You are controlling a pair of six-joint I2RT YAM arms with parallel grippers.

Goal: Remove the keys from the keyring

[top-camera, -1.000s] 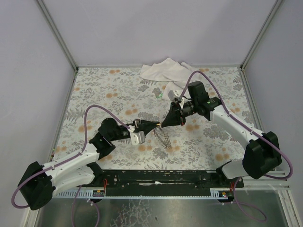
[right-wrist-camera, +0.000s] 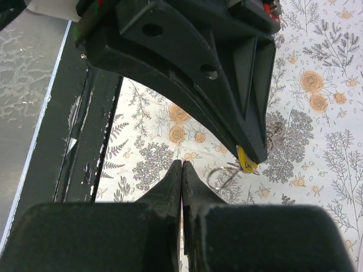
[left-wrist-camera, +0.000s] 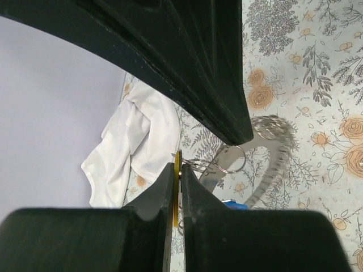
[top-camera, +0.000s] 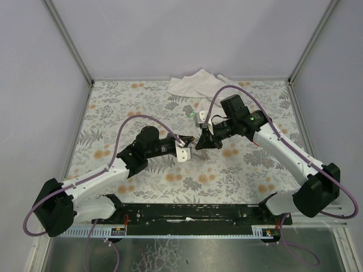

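Observation:
My left gripper (top-camera: pixel 188 140) and right gripper (top-camera: pixel 202 143) meet near the middle of the patterned work surface. In the left wrist view my left gripper is shut on a thin yellow key (left-wrist-camera: pixel 176 162), with the wire keyring (left-wrist-camera: pixel 238 166) beside it and a blurred grey key (left-wrist-camera: pixel 271 154) hanging behind. In the right wrist view, the yellow piece shows at the left gripper's tip, and my right gripper is shut with nothing seen between its fingertips, just beside the ring.
A white crumpled cloth (top-camera: pixel 194 85) lies at the back of the patterned work surface (top-camera: pixel 113 107). The surface around the grippers is mostly clear.
The left arm has moved up and to the back, its gripper tilting. The right gripper has shifted slightly; the hanging metal loop swings beneath the grippers.

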